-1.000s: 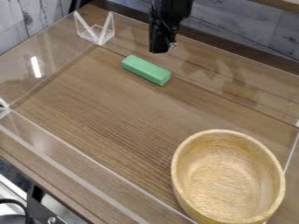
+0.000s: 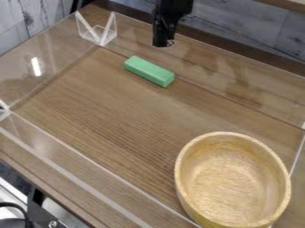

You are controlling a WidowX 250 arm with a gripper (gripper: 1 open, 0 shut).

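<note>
My black gripper [image 2: 163, 40] hangs at the top centre of the camera view, above the back part of the wooden table [image 2: 107, 134]; it looks shut, with nothing visible between its fingers. A green rectangular block [image 2: 149, 71] lies on the table just below and slightly left of it in the picture, apart from the gripper. A large round tan bowl [image 2: 233, 156] stands at the front right.
A clear plastic stand or holder [image 2: 98, 29] is at the back left. Grey walls border the table at the back. The middle and front left of the table are clear.
The gripper has shifted slightly up in the picture. The block and bowl have not moved.
</note>
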